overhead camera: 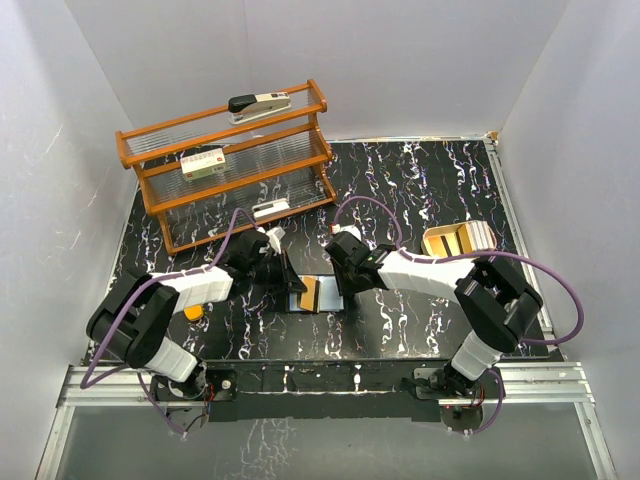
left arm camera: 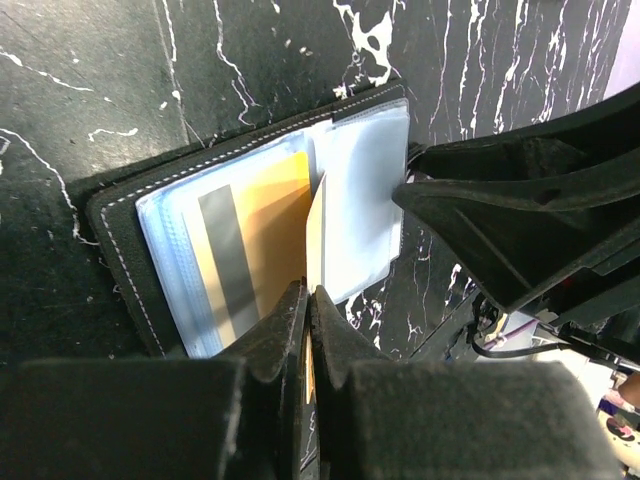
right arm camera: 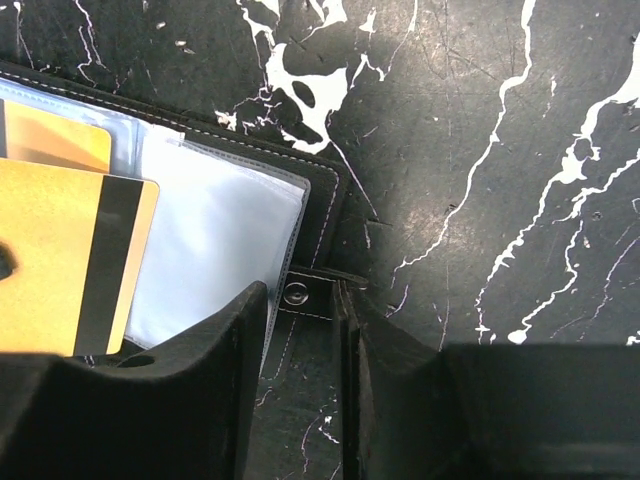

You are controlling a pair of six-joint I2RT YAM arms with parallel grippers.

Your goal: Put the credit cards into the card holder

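Observation:
The black card holder [left arm camera: 115,225] lies open on the table, with clear sleeves and a yellow card [left arm camera: 262,230] with a dark stripe inside its left part. My left gripper is shut on a second yellow card, which stands nearly edge-on in the left wrist view, over the holder's middle. In the right wrist view my right gripper is part open at the holder's right edge. The clear sleeve [right arm camera: 215,240] has its right edge showing between those fingers, not visibly gripped. A black strap with a snap [right arm camera: 295,293] shows behind.
At the right, an orange tray [overhead camera: 430,244] holds more cards. A wooden rack [overhead camera: 165,213] with a stapler [overhead camera: 258,106] and boxes stands at the back left. A small orange object [overhead camera: 194,313] lies beside the left arm. Table is clear behind the holder.

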